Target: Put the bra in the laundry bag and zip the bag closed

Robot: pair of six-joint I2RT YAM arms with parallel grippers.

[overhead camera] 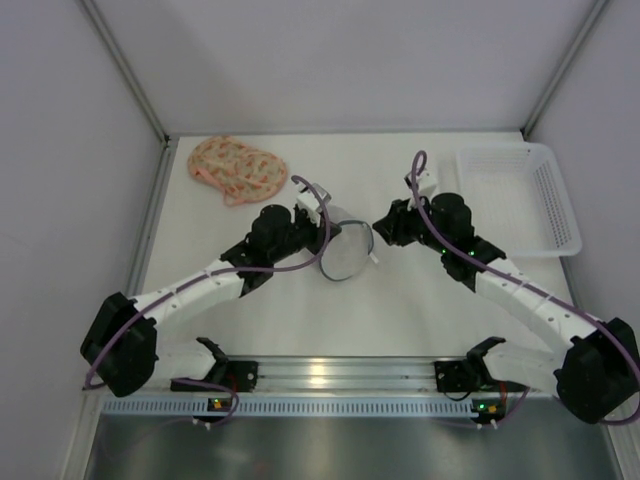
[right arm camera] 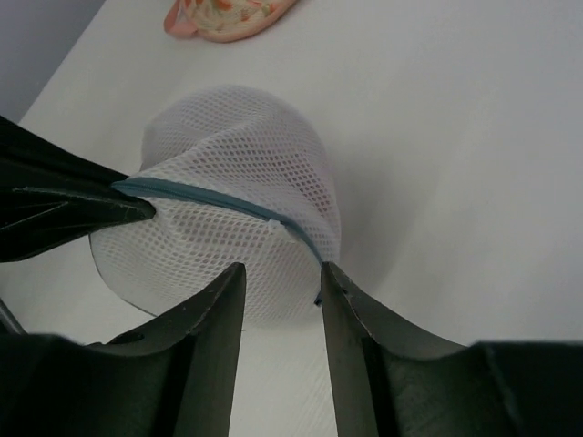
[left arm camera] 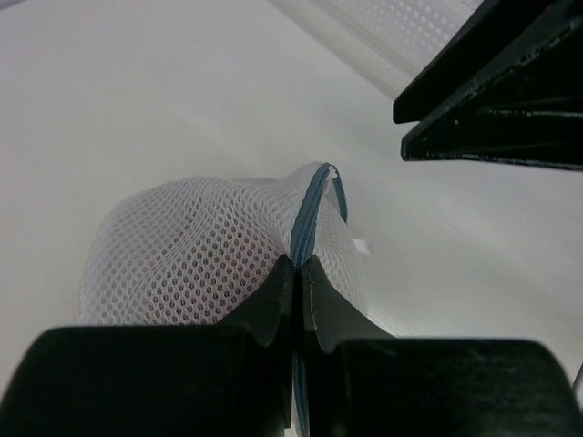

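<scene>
The white mesh laundry bag [overhead camera: 345, 255] with a blue-grey zip edge [right arm camera: 205, 198] stands bunched at the centre of the table, a small white tab at its right. My left gripper is shut on the bag's zip edge. My right gripper is just right of the bag, its fingers parted and empty, near the free end of the zip. The peach patterned bra [overhead camera: 237, 168] lies flat at the back left, away from the bag.
A white perforated basket [overhead camera: 568, 240] sits at the right. The front of the table and the strip behind the bag are clear.
</scene>
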